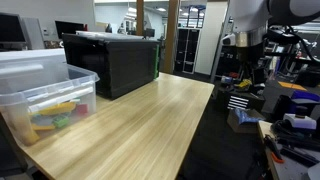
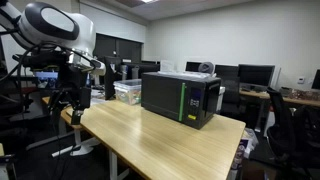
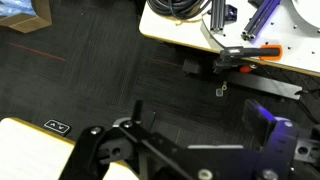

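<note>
My gripper hangs beyond the table's edge, over the dark floor. In the wrist view its two dark fingers (image 3: 132, 130) stand wide apart, and only floor shows between them. The first exterior view has the gripper (image 1: 243, 78) at the right, clear of the wooden table (image 1: 135, 115). From the other side, the gripper (image 2: 72, 112) appears at the left, small and dark. A clear plastic bin (image 1: 50, 105) with colourful items inside sits at the table's left end. Behind the table's middle stands a black microwave (image 1: 115, 65), its door side turned away here.
The microwave (image 2: 180, 98) shows a green strip on its front in the second exterior view. Most of the tabletop (image 2: 165, 145) is bare. At the top of the wrist view, a white surface (image 3: 190, 28) carries a coiled black cable (image 3: 178, 8) and an orange-handled tool (image 3: 262, 51).
</note>
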